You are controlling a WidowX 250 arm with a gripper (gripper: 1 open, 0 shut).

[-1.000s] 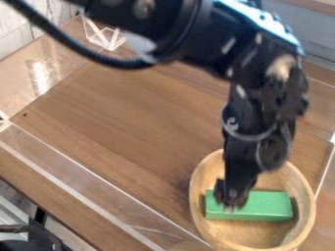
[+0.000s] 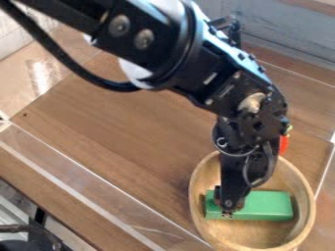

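Note:
My black gripper (image 2: 230, 201) reaches down into a round wooden bowl (image 2: 249, 238) at the lower right, its tips at the left half of a green rectangular block (image 2: 268, 206) lying in the bowl. Whether the fingers touch or straddle the block is hard to tell, and so is how far apart they stand.
A wooden table top (image 2: 118, 137) is clear to the left of the bowl. A small red object (image 2: 284, 142) sits behind the arm at the right. A pale wall edge runs along the back, and a gap with metal parts shows at the lower left.
The arm has shifted slightly and the gripper's tips are lower on the green block than about a second ago. The bowl and block look unmoved.

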